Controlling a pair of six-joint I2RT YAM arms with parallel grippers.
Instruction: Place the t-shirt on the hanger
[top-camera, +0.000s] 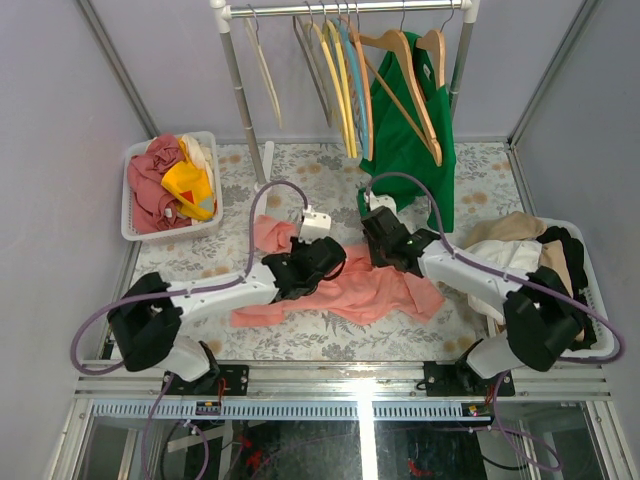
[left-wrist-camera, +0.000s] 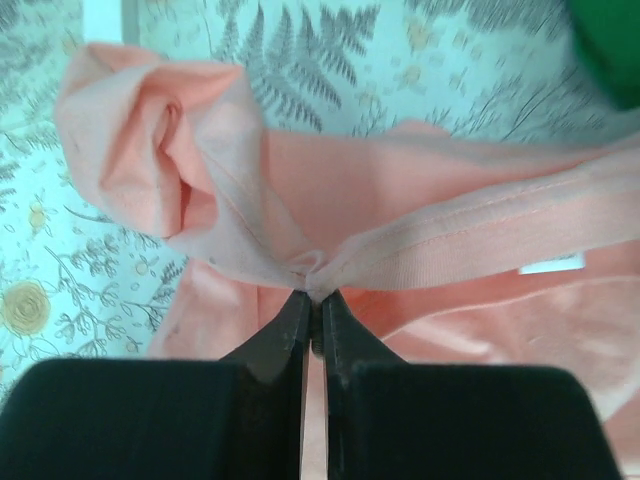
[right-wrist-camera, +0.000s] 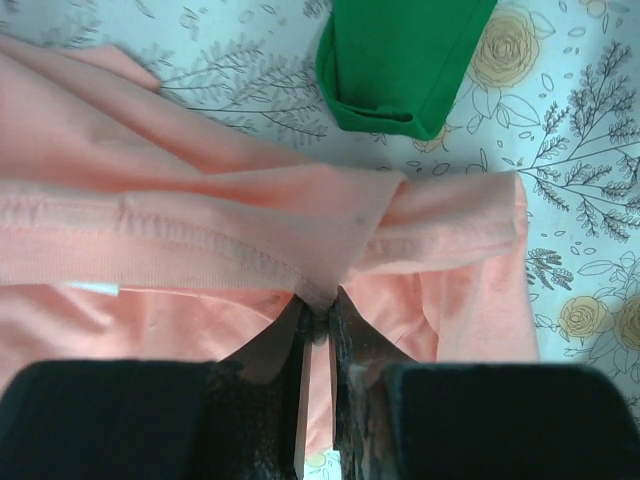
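Observation:
A salmon-pink t-shirt (top-camera: 360, 293) lies rumpled on the patterned table beneath both arms. In the left wrist view, my left gripper is shut on a pinched fold of the shirt's edge (left-wrist-camera: 440, 240). My right gripper is likewise shut on the shirt, at the end of a seamed hem (right-wrist-camera: 150, 240) in the right wrist view. The hem stretches between the two grippers, raised over the rest of the cloth. Several empty hangers (top-camera: 345, 90) hang from the rail (top-camera: 350, 7) at the back.
A green shirt (top-camera: 415, 150) hangs at the back right, its lower end close to my right gripper. A white basket of clothes (top-camera: 130, 205) stands at the left, and another basket (top-camera: 598, 300) at the right. Bare table shows at the left.

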